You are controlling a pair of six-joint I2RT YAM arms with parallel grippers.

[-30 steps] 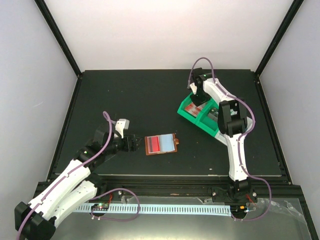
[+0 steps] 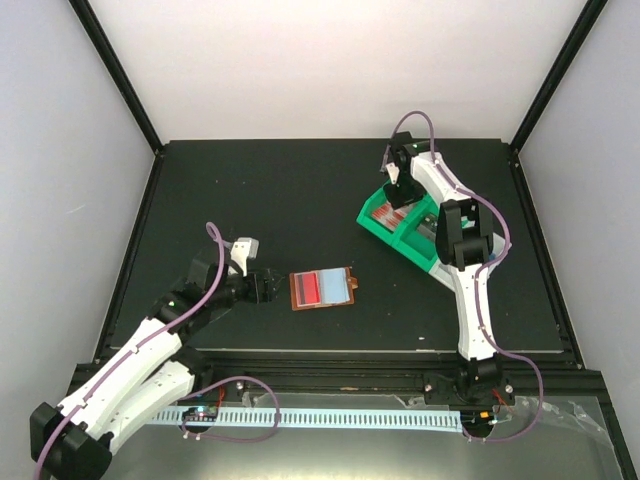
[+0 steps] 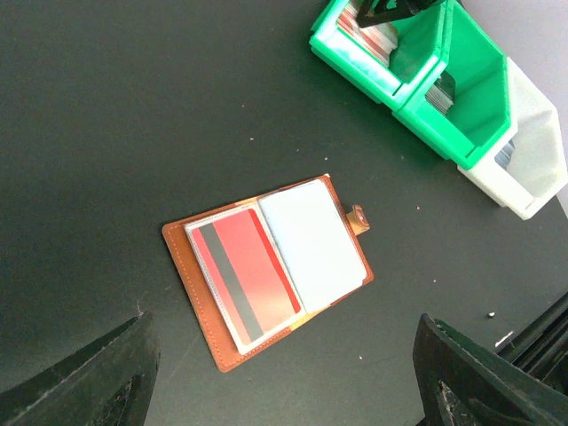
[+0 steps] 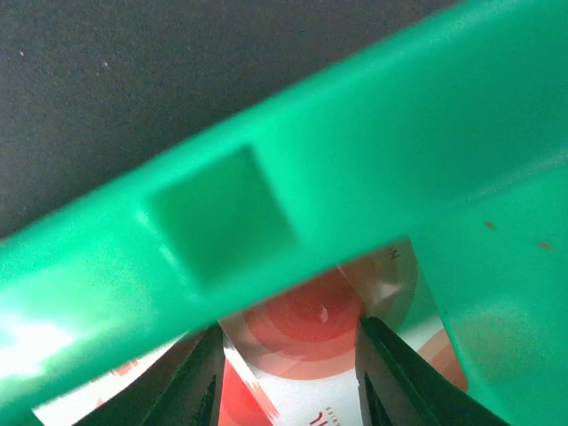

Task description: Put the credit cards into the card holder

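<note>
The brown leather card holder [image 3: 202,308] lies open on the black table. A red card with a dark stripe [image 3: 247,277] covers its left half, and a pale blue-white card [image 3: 312,241] its right half. My left gripper [image 2: 268,287] is just left of the holder, open and empty. Red-and-white cards [image 4: 306,328] lie in one compartment of the green bin [image 2: 375,229]. My right gripper reaches down into that compartment, its fingers apart over the cards. No card is visibly pinched between them; the cards' lower parts run out of view.
A second green compartment [image 3: 479,80] holds dark items. Adjoining it is a white bin [image 3: 539,146] with something grey inside. The right arm [image 2: 462,240] passes over the bins. Bare table [image 2: 270,190] stretches across the middle and back left.
The right gripper and the green bin have shifted very slightly to the right in the top view. The left arm and the card holder have not moved.
</note>
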